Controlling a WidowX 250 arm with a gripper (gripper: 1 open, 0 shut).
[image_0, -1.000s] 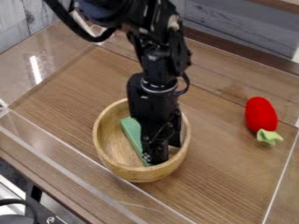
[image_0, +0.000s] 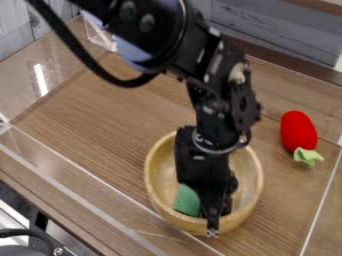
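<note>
My black gripper (image_0: 206, 210) reaches down from the top into a round tan bowl (image_0: 162, 188), its fingers at the right and front inside of the bowl. A green object (image_0: 187, 199) lies in the bowl, partly hidden behind the gripper. The gripper looks shut; I cannot see clearly whether anything is between its fingertips.
A red vegetable (image_0: 298, 132) with a pale green top lies on the wooden table (image_0: 80, 130) to the right of the bowl. The left part of the table is clear. Raised panels edge the table at the back.
The bowl and my gripper have shifted to the right and toward the front. Less of the green object shows now.
</note>
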